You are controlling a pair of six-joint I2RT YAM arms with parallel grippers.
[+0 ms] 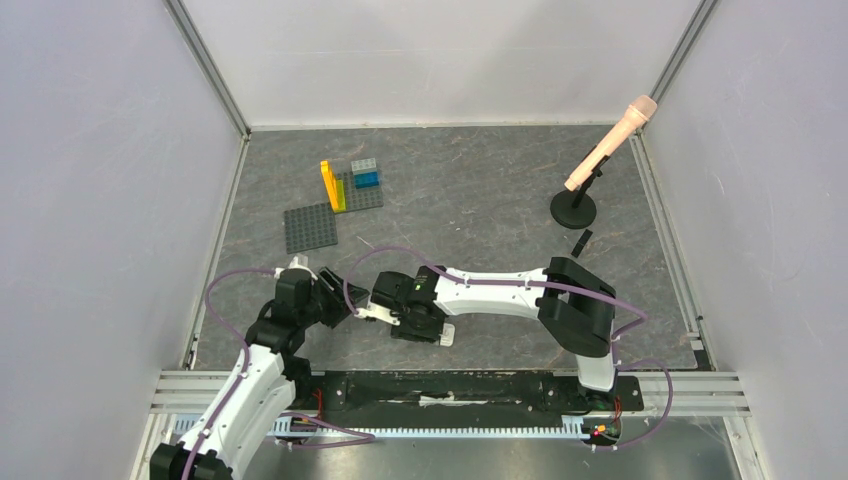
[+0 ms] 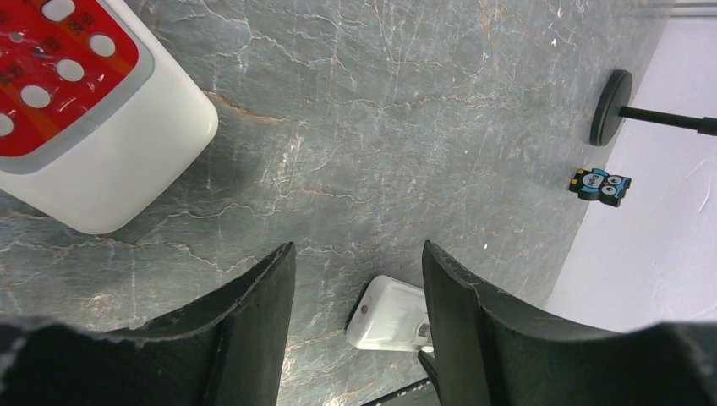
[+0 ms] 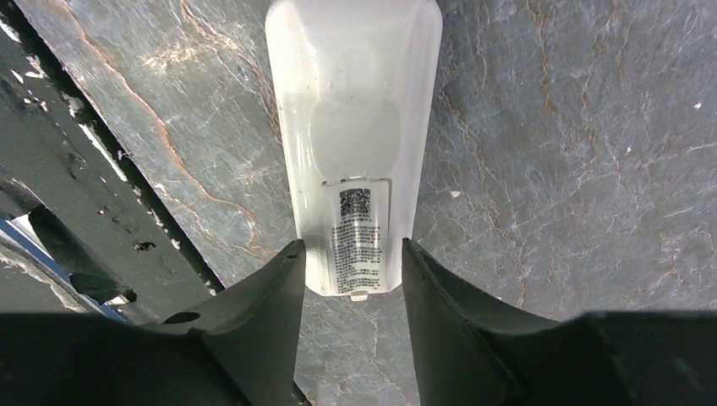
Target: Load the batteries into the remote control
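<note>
A white remote [image 3: 355, 127] lies face down near the front edge in the right wrist view, its battery cover [image 3: 357, 237] with a barcode label at the near end. My right gripper is open over that end, a fingertip at each side; contact is unclear. My left gripper is open over bare table, with a white object [image 2: 380, 313] partly hidden beyond its fingers. In the top view the right arm covers much of the remote. I cannot make out any batteries.
A white case with red panel [image 2: 101, 144] shows in the left wrist view. Building plates [image 1: 310, 232] with bricks lie at back left, a microphone on a stand [image 1: 572, 210] at back right. The middle is clear. The table's front edge is close to the remote.
</note>
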